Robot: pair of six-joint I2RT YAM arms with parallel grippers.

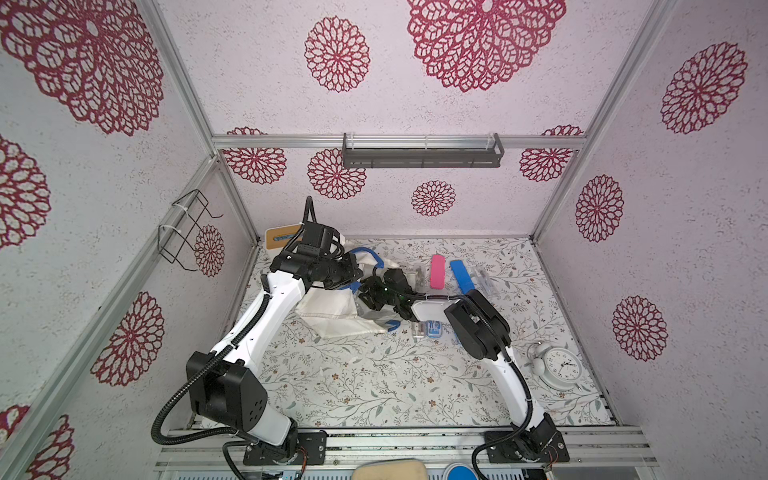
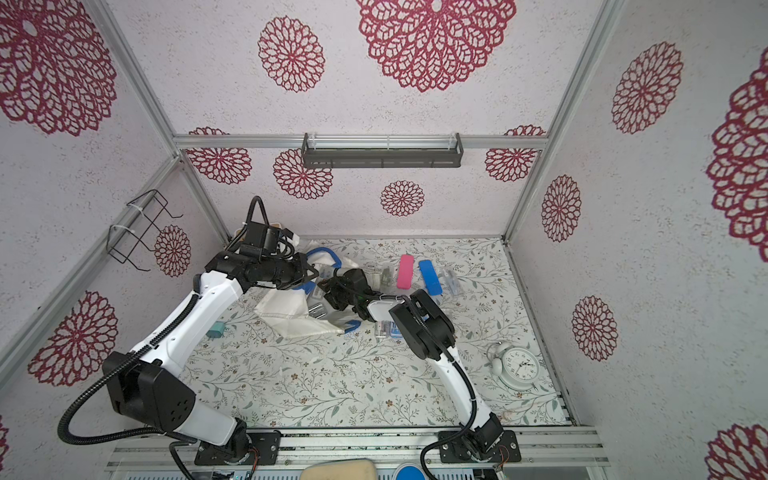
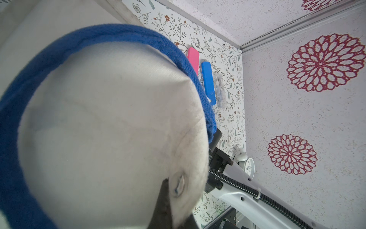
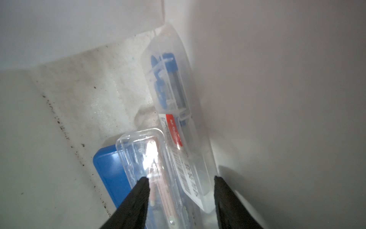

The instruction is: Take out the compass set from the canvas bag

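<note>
The white canvas bag with blue handles lies on its side at the middle left. My left gripper is at its upper rim; in the left wrist view it is shut at the white cloth. My right gripper is inside the bag, fingers apart over clear plastic cases: an upright-lying case with blue parts and a label, and a clear lidded case on a blue case. I cannot tell which is the compass set.
A pink case and a blue case lie right of the bag, with clear items around them. An alarm clock stands at the front right. The front of the table is otherwise clear.
</note>
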